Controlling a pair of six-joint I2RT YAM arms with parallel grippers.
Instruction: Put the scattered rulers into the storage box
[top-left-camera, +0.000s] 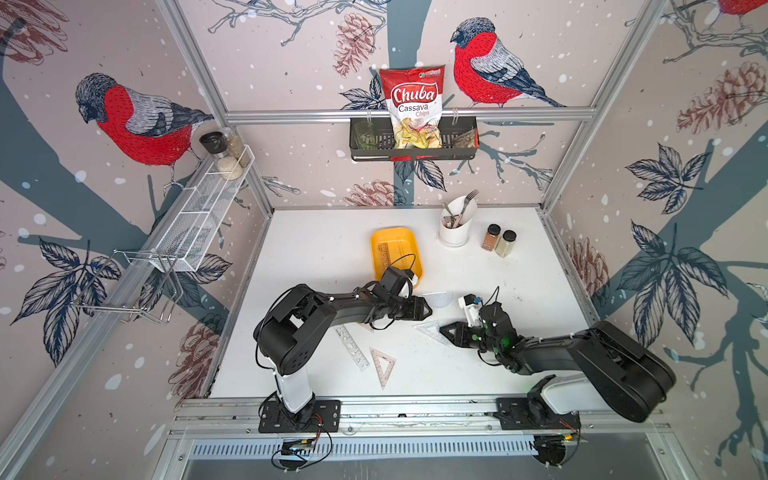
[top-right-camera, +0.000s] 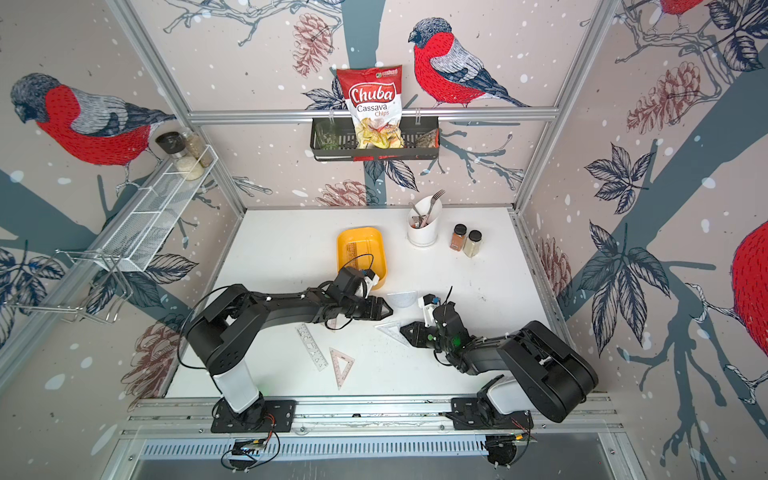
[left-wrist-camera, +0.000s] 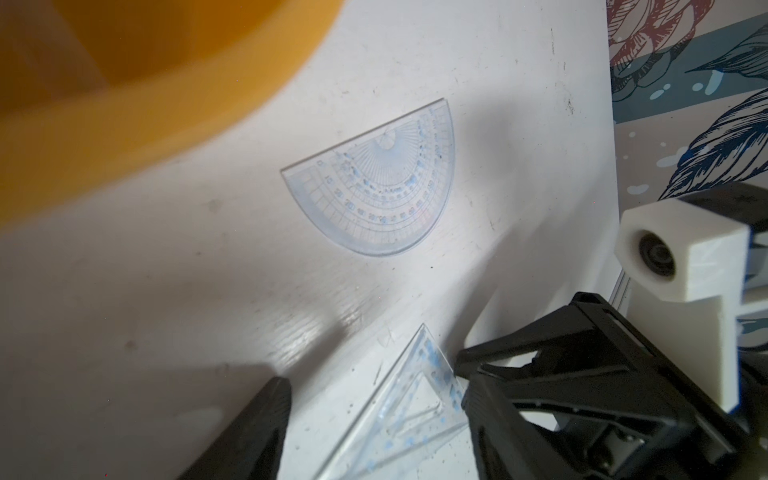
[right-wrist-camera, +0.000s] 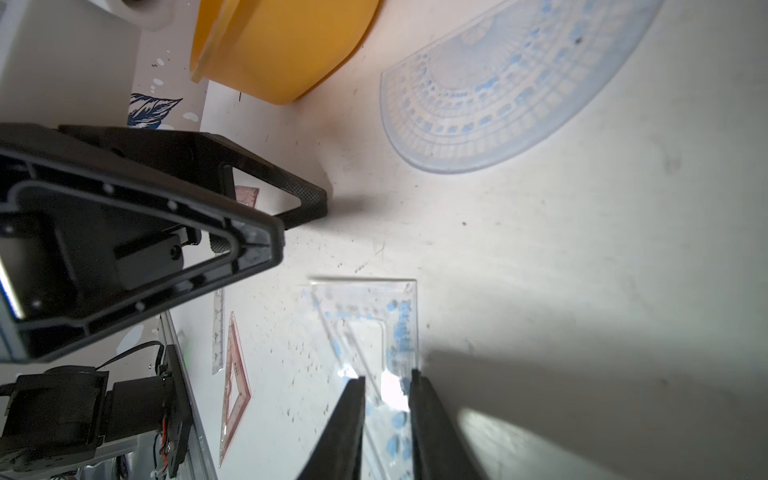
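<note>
The yellow storage box (top-left-camera: 418, 254) stands behind my left arm with a ruler (top-left-camera: 384, 253) inside. In front of it a clear protractor (left-wrist-camera: 380, 182) lies flat. My left gripper is open near a clear set square (right-wrist-camera: 404, 320), which shows between and beyond its fingers. My right gripper has its fingers apart, one on either side of that set square in the right wrist view; contact cannot be told. A clear straight ruler (top-left-camera: 352, 347) and a pinkish set square (top-left-camera: 382, 368) lie nearer the front. Something pinkish is partly hidden under my left arm.
Behind stand a white cutlery holder (top-left-camera: 454, 233) and two spice jars (top-left-camera: 491, 237). The two grippers face each other closely. Bare table lies left of the box and at the front right.
</note>
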